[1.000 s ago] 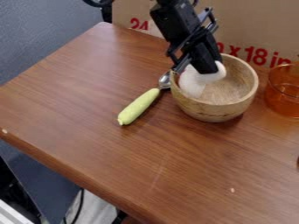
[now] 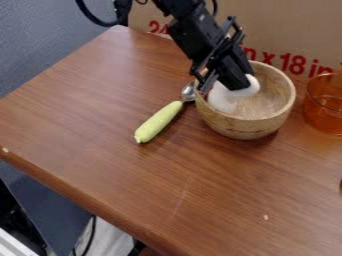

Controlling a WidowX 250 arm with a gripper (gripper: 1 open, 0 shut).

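Note:
The black gripper (image 2: 225,79) reaches down from the top over a wooden bowl (image 2: 241,125). A white rounded object (image 2: 230,98) is at its lower end, inside the bowl; the fingertips are largely hidden, so whether they grip it cannot be told. Left of the bowl, a pale yellow-green elongated object (image 2: 158,122) lies on the table, with a metal utensil head (image 2: 189,93) at its upper end against the bowl.
An orange translucent container (image 2: 323,108) stands right of the bowl. A cardboard box (image 2: 287,30) is behind. The left and front of the wooden table (image 2: 94,120) are clear, with the table edge at lower left.
The gripper and the white object have shifted slightly within the bowl. The bowl and the elongated object are unchanged.

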